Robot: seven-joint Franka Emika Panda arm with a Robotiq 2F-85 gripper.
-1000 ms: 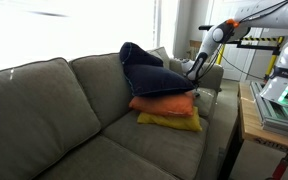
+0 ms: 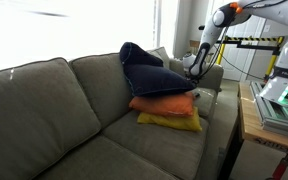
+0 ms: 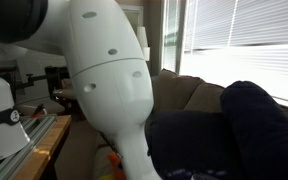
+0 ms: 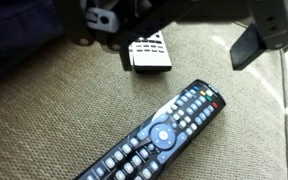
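In the wrist view, a long black remote (image 4: pixel 162 135) with a round blue-grey pad lies slantwise on the beige sofa cushion (image 4: pixel 89 95). A smaller pale remote (image 4: pixel 151 54) lies beyond it, partly hidden by my left finger. My gripper is open above the cushion, its fingers wide apart and nothing held between them; the black remote lies below the gap in the picture. From the first exterior view, the gripper (image 2: pixel 192 73) is small and dark at the sofa's far end, behind the pillows, and the remotes cannot be made out.
Dark blue pillows (image 2: pixel 149 72) are heaped over an orange pillow (image 2: pixel 164 103) and a yellow one (image 2: pixel 174 121) mid-sofa, close to my arm. A wooden table (image 2: pixel 251 122) stands at the right. The near sofa seat (image 2: pixel 109 160) is bare.
My arm's upper part has risen and now slopes more steeply down to the far end of the sofa. The pillows have stayed in place.
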